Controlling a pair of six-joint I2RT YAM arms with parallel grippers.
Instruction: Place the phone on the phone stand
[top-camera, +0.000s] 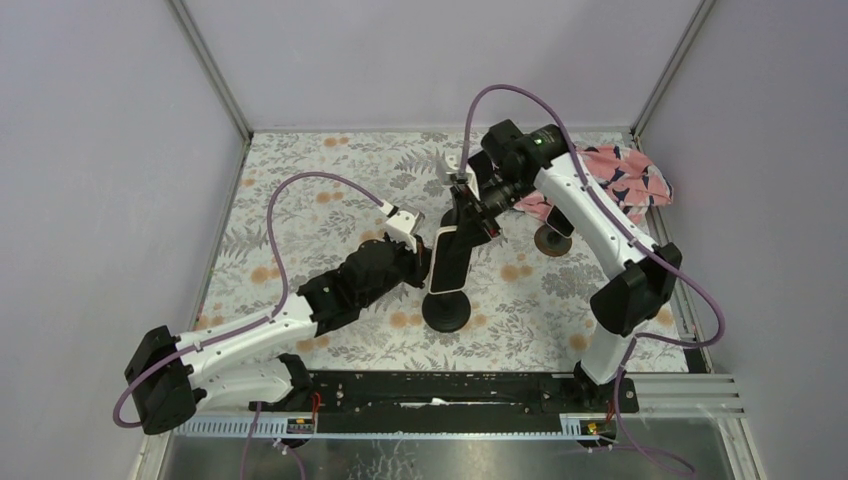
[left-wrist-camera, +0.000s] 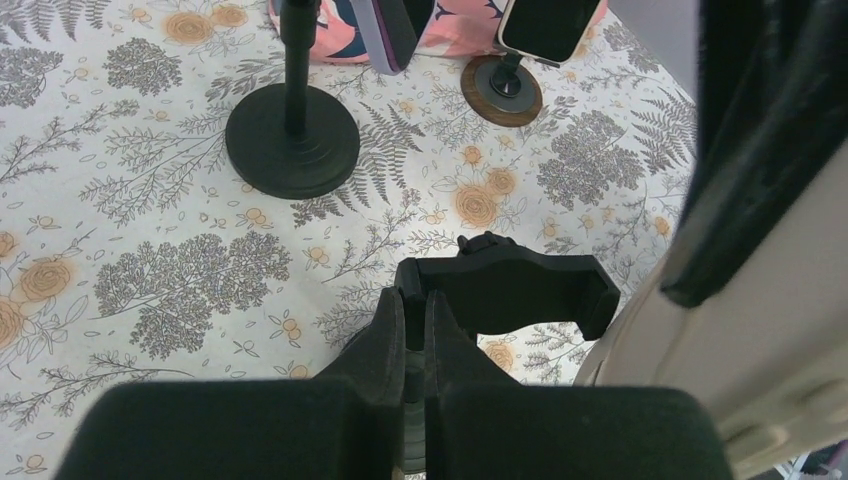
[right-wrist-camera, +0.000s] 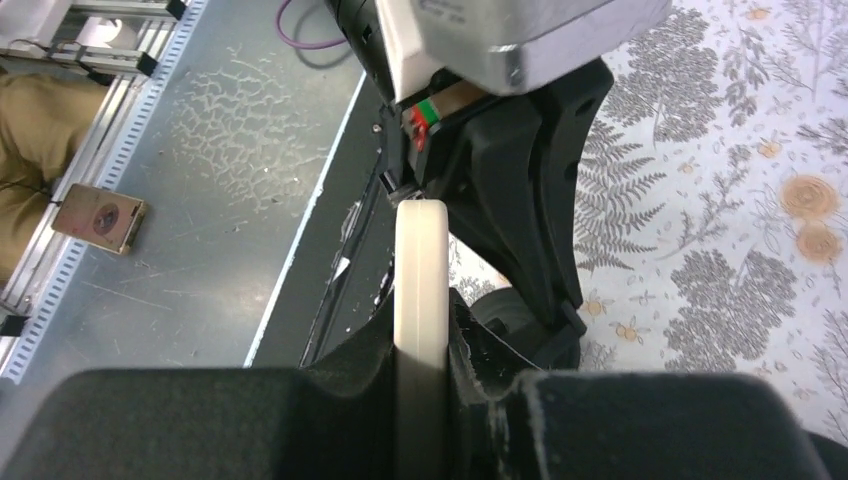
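The phone (top-camera: 450, 262) is upright over the front black phone stand (top-camera: 446, 313); my right gripper (top-camera: 478, 228) is shut on it. Its pale edge (right-wrist-camera: 421, 280) runs between those fingers in the right wrist view. My left gripper is shut on the stand's black holder (left-wrist-camera: 510, 285), left of the phone in the top view. The stand's base is partly hidden behind the left fingers in the left wrist view. Whether the phone touches the holder I cannot tell.
Behind are a second black stand (left-wrist-camera: 293, 150) with a phone, and a smaller stand (left-wrist-camera: 500, 95) with another phone at the right, by a pink patterned cloth (top-camera: 630, 175). The left and front right of the table are clear.
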